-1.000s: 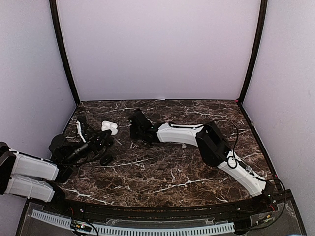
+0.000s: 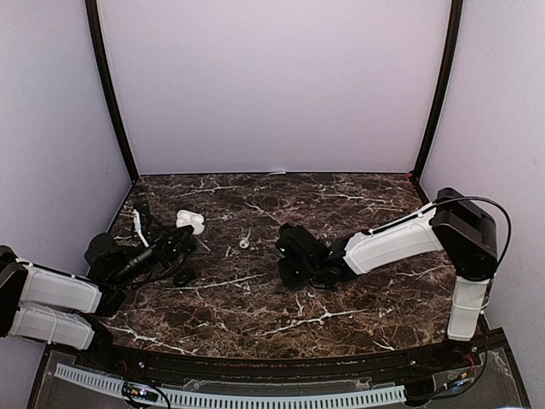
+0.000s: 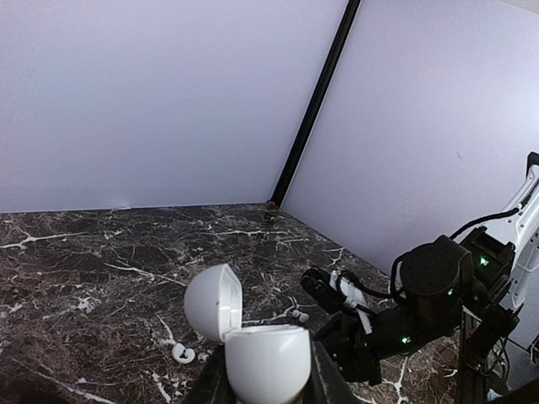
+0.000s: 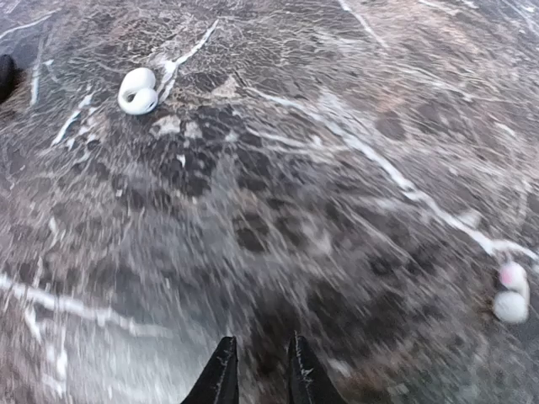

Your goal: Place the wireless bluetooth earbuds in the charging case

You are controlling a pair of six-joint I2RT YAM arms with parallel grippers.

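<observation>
My left gripper (image 2: 179, 239) is shut on the white charging case (image 3: 268, 362), held upright with its lid (image 3: 215, 299) open; it fills the middle of the left wrist view. My right gripper hovers over the table with its fingers part open and nothing between them. In the right wrist view, one white earbud (image 4: 137, 91) lies at the upper left and a second, with a pink spot (image 4: 511, 295), lies at the lower right. In the top view a white earbud (image 2: 244, 243) shows between the two arms.
The dark marble table (image 2: 341, 315) is mostly bare around the grippers. A small dark object (image 2: 184, 277) lies below the left gripper. Pale walls stand at the back and sides.
My right arm has moved rightward and toward the front of the table, uncovering the earbud in the middle. The left arm and case look unchanged.
</observation>
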